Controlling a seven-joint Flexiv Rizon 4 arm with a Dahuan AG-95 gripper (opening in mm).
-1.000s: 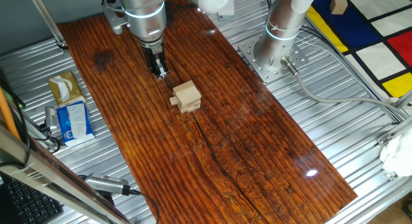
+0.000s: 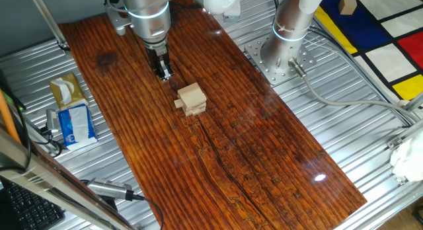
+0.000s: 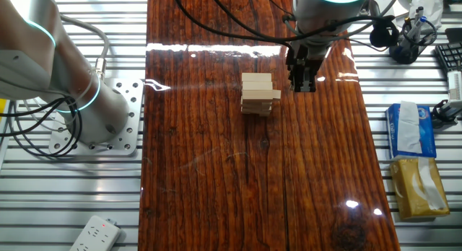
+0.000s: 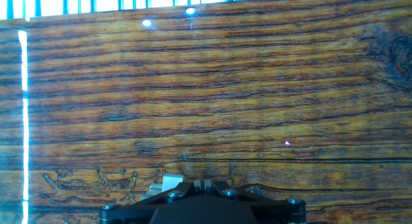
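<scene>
A small stack of pale wooden blocks [image 2: 192,96] stands on the brown wooden board. One block sticks out of its side toward my gripper [image 2: 166,76]. In exterior view 2 the stack [image 3: 257,85] shows several layers, and the protruding block [image 3: 267,94] points at the gripper [image 3: 303,86], with a gap between them. At the bottom of the wrist view, my gripper has its fingertips together, nothing visible between them. Part of the stack [image 4: 172,181] peeks out just left of the fingers, its remainder hidden by the gripper body.
The wooden board [image 2: 264,164] is otherwise clear. Blue [image 2: 78,126] and yellow [image 2: 68,91] tissue packs lie off its left side. The silver base [image 2: 281,58] of an arm stands off the right edge. Dark cables [image 3: 245,36] hang across exterior view 2.
</scene>
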